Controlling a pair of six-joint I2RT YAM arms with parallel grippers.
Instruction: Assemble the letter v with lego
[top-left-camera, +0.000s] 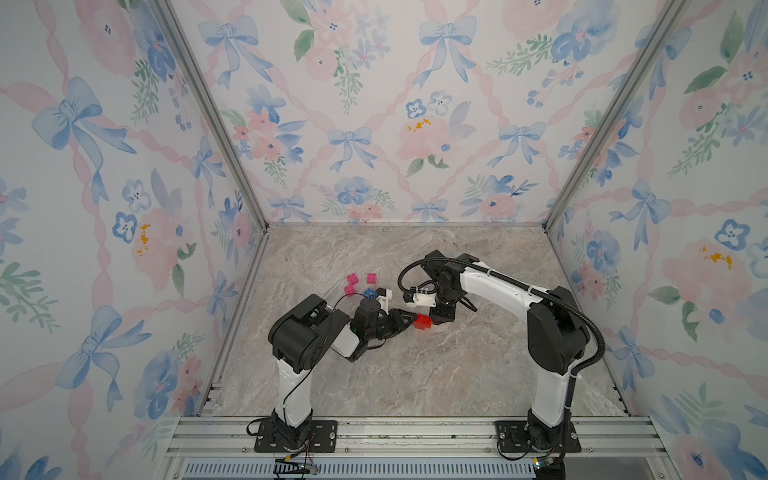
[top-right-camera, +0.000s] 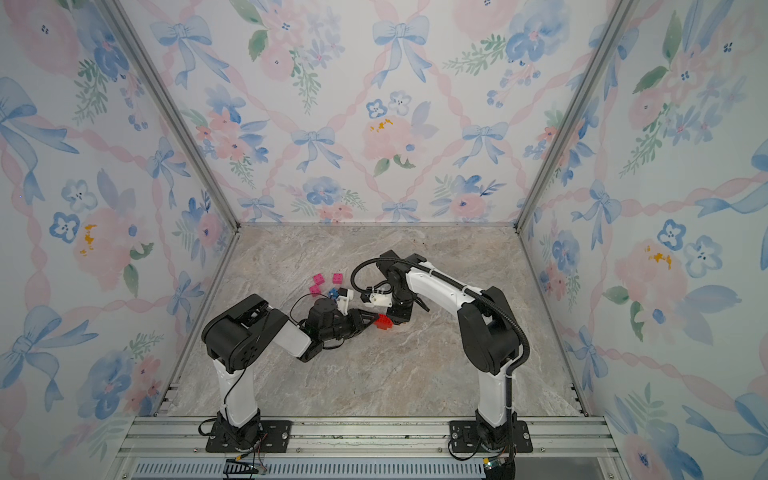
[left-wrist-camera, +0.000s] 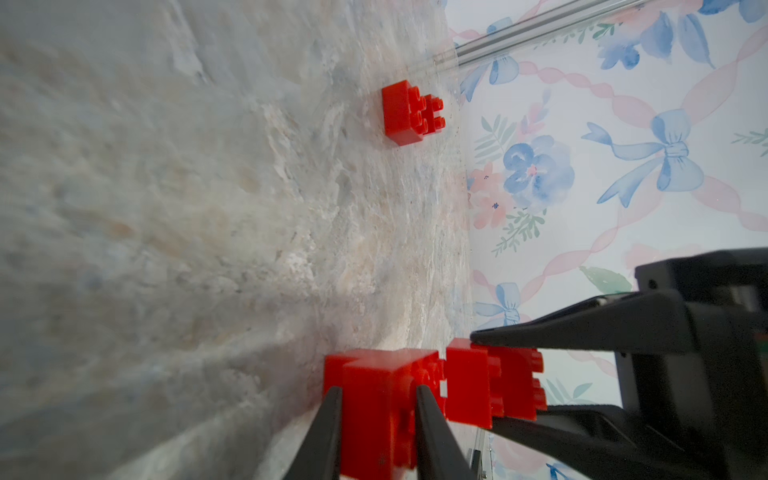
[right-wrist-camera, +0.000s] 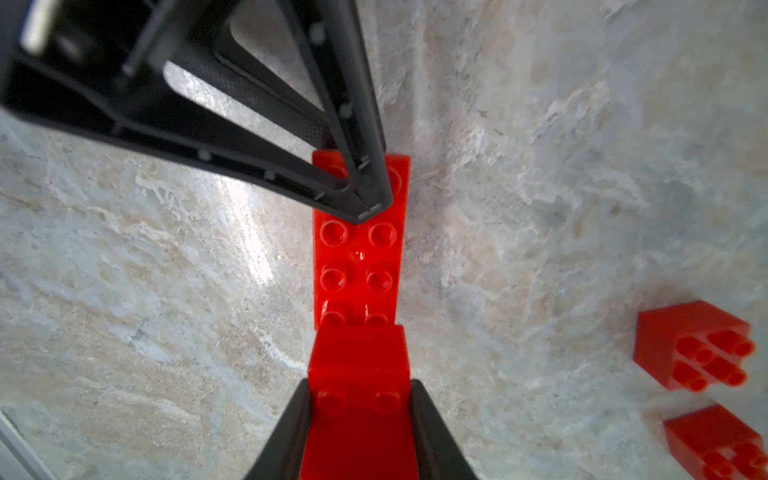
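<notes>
My left gripper is shut on one end of a red strip (right-wrist-camera: 357, 264) built from bricks, which shows two rows of studs in the right wrist view. Coming in at the other end is my right gripper, shut on a red brick (right-wrist-camera: 360, 360). In the left wrist view this held brick (left-wrist-camera: 468, 388) has its studs facing away from the strip. Its near face is very close to the strip's studded side; whether they touch, I cannot tell. From above, both grippers meet around the red pieces (top-left-camera: 422, 321) near mid-table.
Loose red bricks (right-wrist-camera: 692, 344) lie on the floor to one side in the right wrist view. Pink bricks (top-left-camera: 371, 278) and blue bricks (top-left-camera: 369, 293) lie behind the left arm. The front of the marbled surface (top-left-camera: 448, 376) is clear.
</notes>
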